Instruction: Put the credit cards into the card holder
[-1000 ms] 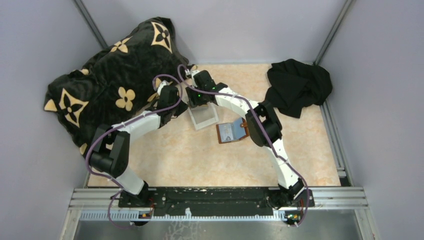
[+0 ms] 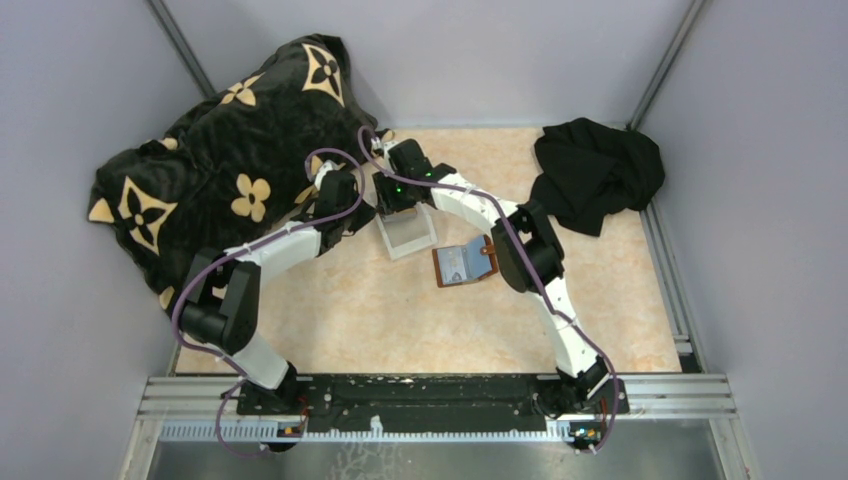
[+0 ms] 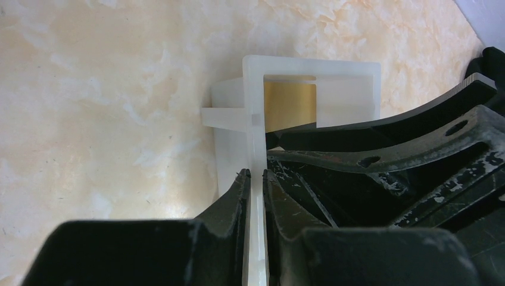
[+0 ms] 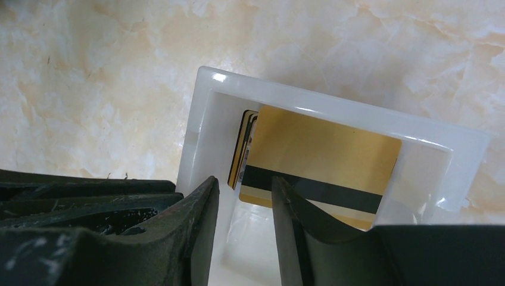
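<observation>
The white open box (image 2: 408,235) stands on the table, and my left gripper is shut on its side wall. Inside, at one end, a gold card (image 4: 333,143) with a dark stripe shows its face. Thin card edges (image 4: 240,149) stand tight against the box wall beside it. My right gripper is part open over the box, its fingertips apart near the gold card's corner, nothing visibly held. In the top view the card holder (image 2: 453,264), brown-edged with a blue inside, lies open on the table, partly behind the right arm.
A black patterned cushion (image 2: 235,150) fills the back left. Black cloth (image 2: 598,170) lies at the back right. The two grippers are close together at the box. The table's front middle (image 2: 400,330) is clear.
My right gripper has shifted slightly over the box's far end. The left arm, the box and the card holder have stayed in place.
</observation>
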